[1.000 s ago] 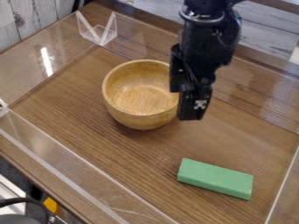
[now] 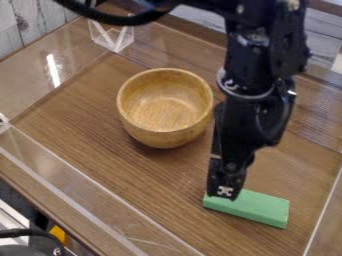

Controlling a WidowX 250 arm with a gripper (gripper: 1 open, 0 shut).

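My black gripper [image 2: 230,172] hangs low on the right half of the camera view, open, its lower end just above the left end of a green block [image 2: 254,208] lying flat on the wooden table [image 2: 80,170]. The gripper's body hides part of the table behind it; whether it touches the block cannot be told.
A wooden bowl [image 2: 150,105] stands left of the gripper. A clear object [image 2: 112,32] sits at the back left. The table's left side and front left are bare. Clear panel edges run along the front and right.
The gripper has come down and toward the front, from beside the bowl to over the green block. The bowl and block have not visibly moved.
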